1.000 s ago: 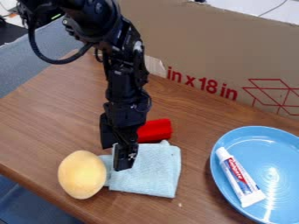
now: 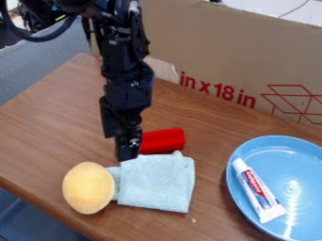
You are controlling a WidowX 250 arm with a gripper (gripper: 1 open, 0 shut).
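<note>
The black gripper (image 2: 126, 146) points down at the back left corner of a light blue folded cloth (image 2: 156, 184), just left of a red block; whether its fingers are open or shut is hard to tell. A pale yellow rounded object (image 2: 88, 186) lies at the cloth's left. A white tube (image 2: 257, 191) rests on a blue plate (image 2: 295, 170) at the right.
A large cardboard box (image 2: 239, 66) stands along the back of the wooden table (image 2: 44, 122). The table's left part is clear, and its edge runs along the lower left.
The gripper has moved up and back, away from the middle of the cloth toward its far edge. The cloth and other objects look unmoved.
</note>
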